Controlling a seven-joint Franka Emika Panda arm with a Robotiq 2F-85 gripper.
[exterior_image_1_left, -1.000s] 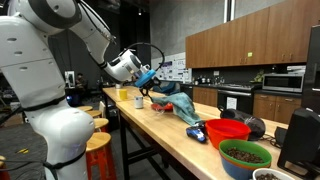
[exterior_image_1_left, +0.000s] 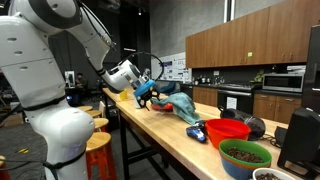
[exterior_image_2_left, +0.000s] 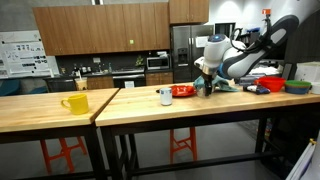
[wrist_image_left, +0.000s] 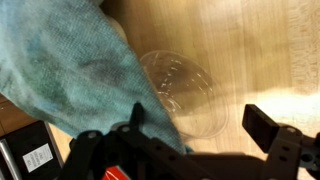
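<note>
My gripper is open above the wooden table, with its fingers apart at the bottom of the wrist view. A teal cloth (wrist_image_left: 65, 75) fills the left of that view, and its near end lies by the left finger. A clear round dish or lid (wrist_image_left: 190, 90) rests on the wood ahead of the gap between the fingers. In exterior view 1 the gripper (exterior_image_1_left: 152, 97) hangs low over the table beside the draped teal cloth (exterior_image_1_left: 184, 106). Nothing shows held between the fingers.
A white mug (exterior_image_2_left: 165, 97) and a yellow mug (exterior_image_2_left: 75, 104) stand farther along the tables. A red bowl (exterior_image_1_left: 226, 130) and a green-rimmed bowl (exterior_image_1_left: 245, 157) sit toward the near end. Bare wood (exterior_image_1_left: 190, 148) lies along the table's front side.
My gripper has come down toward the table, and the arm has dropped and swung so that it now partly covers the white mug in exterior view 1. The cloth appears unmoved.
</note>
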